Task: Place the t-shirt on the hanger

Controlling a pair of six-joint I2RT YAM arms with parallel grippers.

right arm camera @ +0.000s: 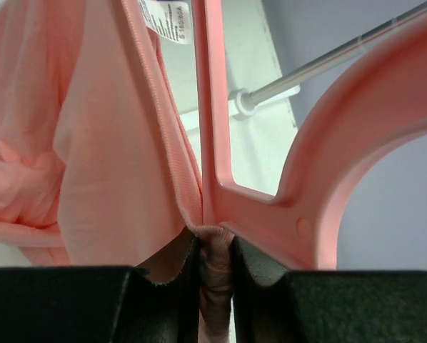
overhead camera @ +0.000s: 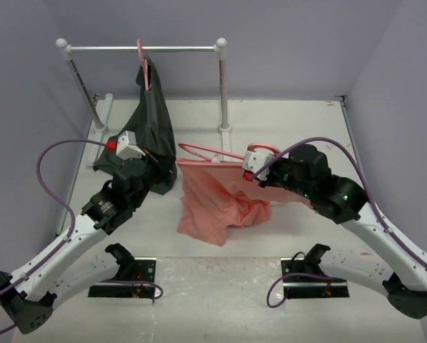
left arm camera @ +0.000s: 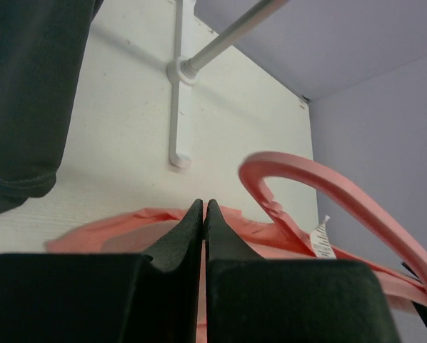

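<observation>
The pink t-shirt (overhead camera: pixel 217 189) is stretched between my two grippers, its lower part bunched on the table. My left gripper is shut at the shirt's left end, with pink cloth running from its fingertips. My right gripper is shut on a fold of shirt cloth, which shows between its fingers. Right beside that fold is the pink hanger (right arm camera: pixel 310 193); whether the fingers also pinch it, I cannot tell. In the top view the hanger (overhead camera: pixel 199 151) lies along the shirt's upper edge, one end pointing left, its hook near my right gripper.
A white rack (overhead camera: pixel 142 49) stands at the back left. On it a dark green garment (overhead camera: pixel 153 107) hangs from another pink hanger (overhead camera: pixel 140 53), close behind my left gripper. The table (overhead camera: pixel 292 118) is bare at the back right.
</observation>
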